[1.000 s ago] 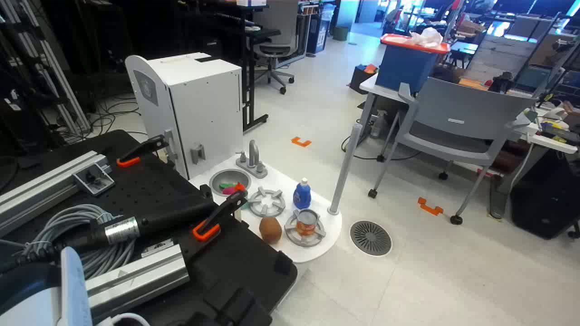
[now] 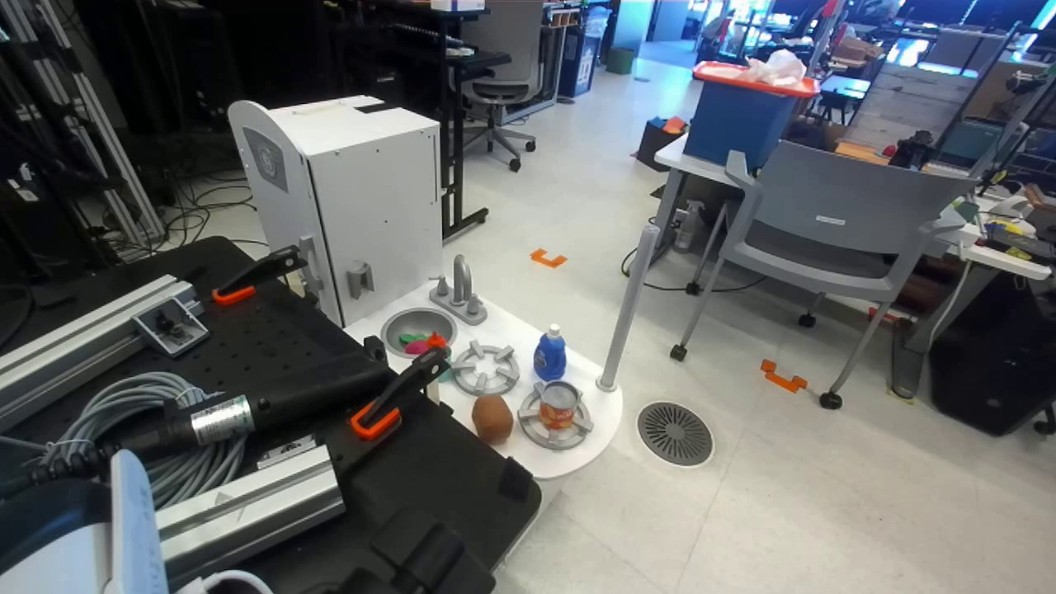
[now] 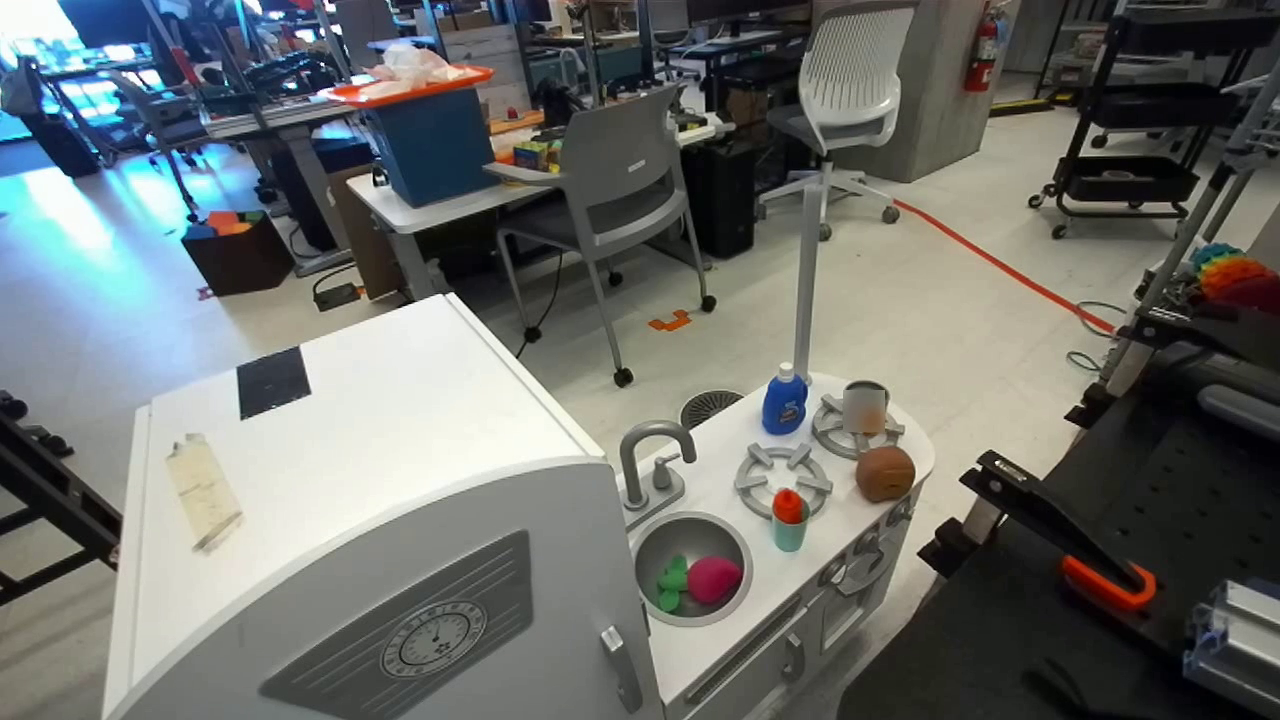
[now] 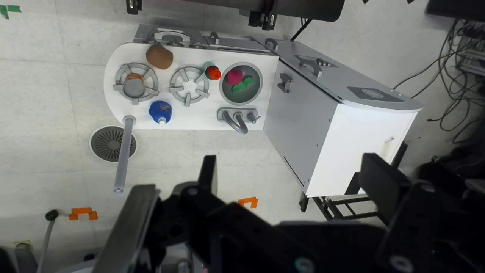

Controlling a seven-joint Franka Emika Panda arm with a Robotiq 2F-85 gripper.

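Note:
In the wrist view my gripper hangs open high over the toy kitchen, its two dark fingers wide apart with nothing between them. The round sink [image 4: 249,95] holds a pink and green toy [image 4: 235,77]. Beside the sink stands a teal cup [image 3: 788,535] with an orange-red top [image 3: 787,505]. A brown round object [image 3: 885,474] rests by the front edge of the white counter [image 2: 584,465]. On the outer burner [image 4: 152,86] sits a can-like container [image 4: 134,88]. Toward the back edge a blue bottle [image 2: 550,355] is upright.
A tall white and grey cabinet [image 2: 371,198] rises beside the sink. The grey faucet [image 3: 649,462] and an upright grey post [image 2: 628,307] stick up from the counter. Orange clamps [image 2: 377,421] sit along the black table [image 2: 416,475]. The inner burner [image 4: 189,86] is empty.
The objects on the counter stay in place. A dark part at the bottom edge of exterior view 1 has shifted slightly.

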